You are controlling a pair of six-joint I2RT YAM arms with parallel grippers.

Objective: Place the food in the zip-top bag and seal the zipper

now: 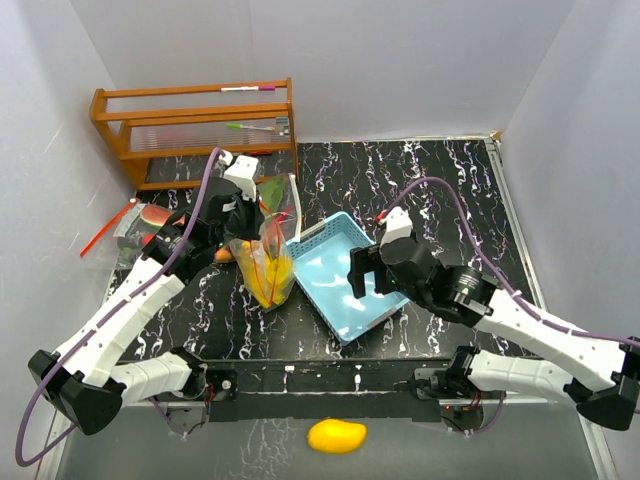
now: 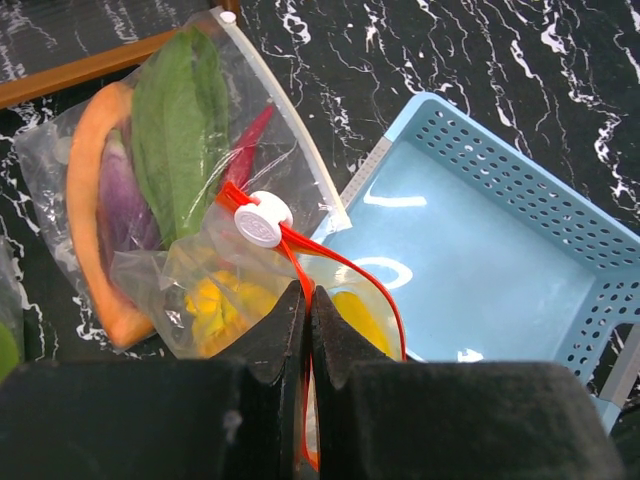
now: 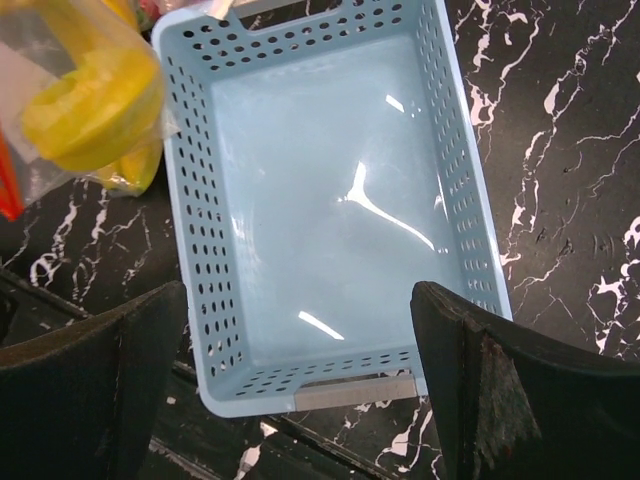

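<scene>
The zip top bag (image 1: pixel 267 272) with a red zip edge and a white slider (image 2: pixel 264 219) stands left of the blue basket, its mouth partly open. Yellow food (image 2: pixel 225 308) shows inside it. My left gripper is shut at the mouth, with the red edge and thin plastic running between its fingertips. Open and empty, my right gripper (image 1: pixel 365 275) hangs above the blue basket (image 3: pixel 330 220), which has nothing in it. A yellow food piece (image 1: pixel 337 435) lies in front of the dark counter, beyond its front edge.
Behind the held bag lies another clear bag (image 2: pixel 290 110) with orange, purple, green and red food. A further bag (image 1: pixel 130 232) with a red zip is at the far left. A wooden rack (image 1: pixel 195 115) stands at the back. The right side of the counter is clear.
</scene>
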